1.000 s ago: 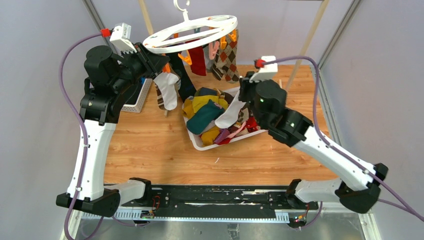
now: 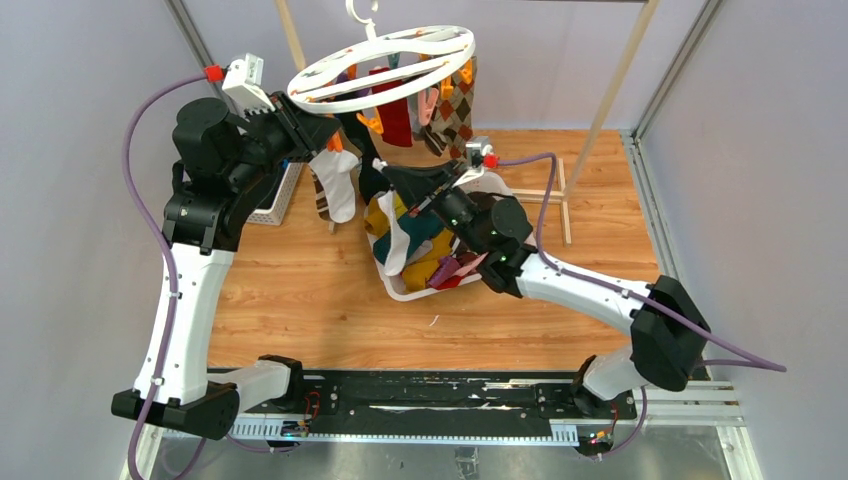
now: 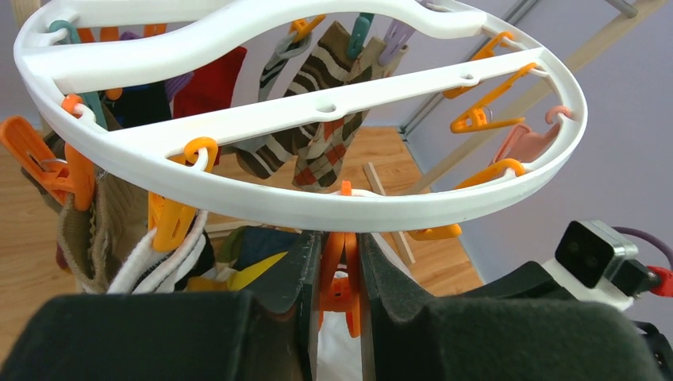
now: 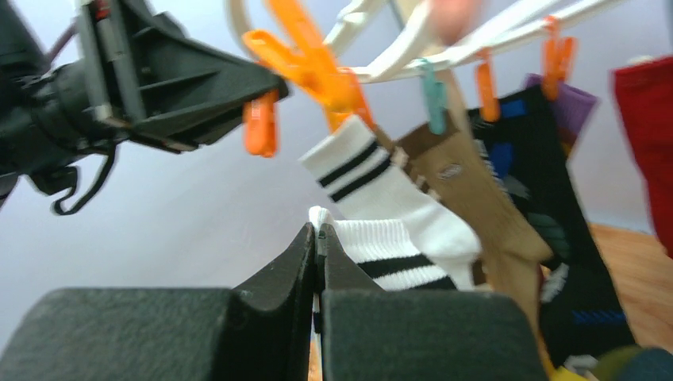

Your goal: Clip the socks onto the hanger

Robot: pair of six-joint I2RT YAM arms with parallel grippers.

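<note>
The round white hanger (image 2: 340, 106) hangs at the top, with socks clipped around it. At its left rim, my left gripper is shut on an orange clip (image 3: 340, 295) hanging from the ring. My right gripper (image 2: 382, 166) is shut on the top edge of a white sock (image 2: 394, 240), which dangles over the basket. In the right wrist view the sock's white edge (image 4: 319, 216) pokes up between the fingertips, below and to the right of the left gripper's clip (image 4: 260, 125) and apart from it. A striped white sock (image 4: 357, 163) hangs from a neighbouring orange clip.
Beneath the hanger stands a white basket (image 2: 402, 296) of mixed socks. A grey-white crate (image 2: 280, 200) is at the left, partly behind the left arm. Free orange clips (image 3: 476, 119) and a pink clip (image 3: 528, 144) hang on the ring. The wooden floor (image 2: 320, 310) in front is clear.
My right gripper has moved left across the basket toward the left gripper, bringing the white sock along. The left arm has barely moved and stays at the orange clip.
</note>
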